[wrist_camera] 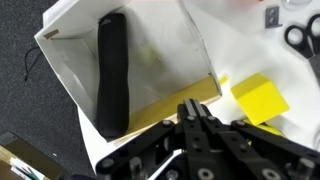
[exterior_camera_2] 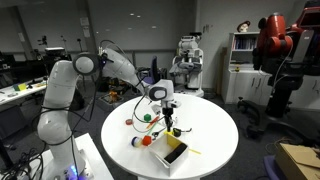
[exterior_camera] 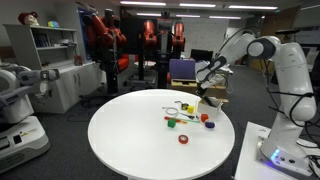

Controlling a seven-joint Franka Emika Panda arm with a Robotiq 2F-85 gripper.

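A white open box [wrist_camera: 165,45] fills the upper left of the wrist view, with a long black object [wrist_camera: 113,75] lying along one inner wall. My gripper reaches in from the bottom of that view, its tips over the near edge of the box. It looks shut, and nothing shows between its fingers. A yellow block [wrist_camera: 260,97] lies outside the box, to the right of the gripper. In exterior view 2 the same box [exterior_camera_2: 170,152] stands on the round table, with the arm above and behind it.
Scissors [wrist_camera: 298,40] with black handles lie beyond the yellow block. In exterior view 1, a red ring-like item [exterior_camera: 183,139], a green piece [exterior_camera: 171,123] and a dark blue piece [exterior_camera: 210,125] are spread on the white table [exterior_camera: 125,135]. The table's left side is clear.
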